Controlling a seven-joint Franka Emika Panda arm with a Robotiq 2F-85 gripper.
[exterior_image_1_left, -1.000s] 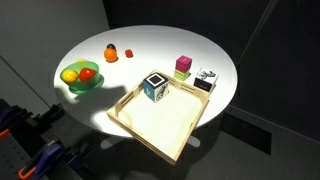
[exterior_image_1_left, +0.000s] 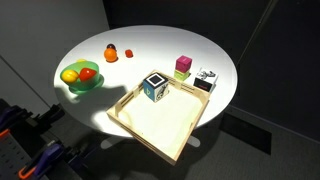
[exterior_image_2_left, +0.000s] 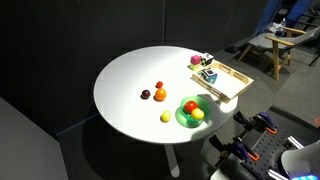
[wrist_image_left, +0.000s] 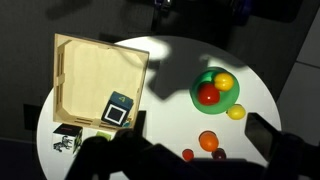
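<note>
In the wrist view my gripper stands open, its dark fingers (wrist_image_left: 263, 138) far apart at either side, with nothing gripped between them. It looks down on the white round table from above. A green bowl (exterior_image_1_left: 88, 89) holds a red fruit (wrist_image_left: 208, 94) and a yellow-orange one (wrist_image_left: 224, 81). Across the table, a shallow wooden tray (exterior_image_1_left: 150, 143) contains a patterned cube (exterior_image_1_left: 155, 87) near one corner. An orange (exterior_image_2_left: 160, 95), a small red fruit (exterior_image_2_left: 159, 84), a dark fruit (exterior_image_2_left: 145, 94) and a yellow fruit (exterior_image_2_left: 166, 116) lie loose outside the bowl.
Beyond the tray, a pink block (exterior_image_1_left: 183, 63) rests on a green one (exterior_image_1_left: 181, 74). Beside them is a black-and-white block (exterior_image_1_left: 206, 78). The tray overhangs the edge of the table (exterior_image_2_left: 110, 105). Much of the table's middle is bare.
</note>
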